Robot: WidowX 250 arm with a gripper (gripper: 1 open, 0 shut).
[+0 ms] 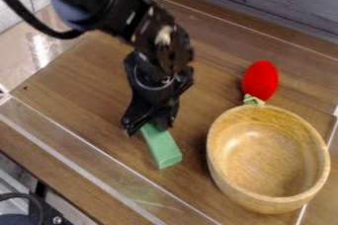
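Note:
My black gripper [148, 126] is down at the upper end of a green block [164, 150] lying on the wooden surface, its fingers around or just over that end; whether they touch it is hard to tell. The arm comes down from the upper left and hides the block's top end.
A wooden bowl [267, 187] sits at the right, close to the block. A red object with a pale green end [260, 79] lies behind the bowl. The surface [66, 101] left of the block is clear, bordered by walls and edges.

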